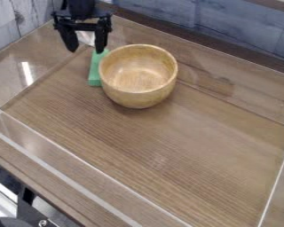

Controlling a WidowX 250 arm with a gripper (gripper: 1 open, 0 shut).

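My black gripper (82,43) is at the top left, fingers pointing down and spread open, nothing clearly between them. It is above and left of a large wooden bowl (136,76) in the upper middle. A green object (95,73) lies just left of the bowl, partly hidden by it. A small white object (84,37) sits behind the gripper, mostly hidden.
The brown table (156,164) is bare across the lower half and the right side. Dark cables (0,223) show at the bottom left corner.
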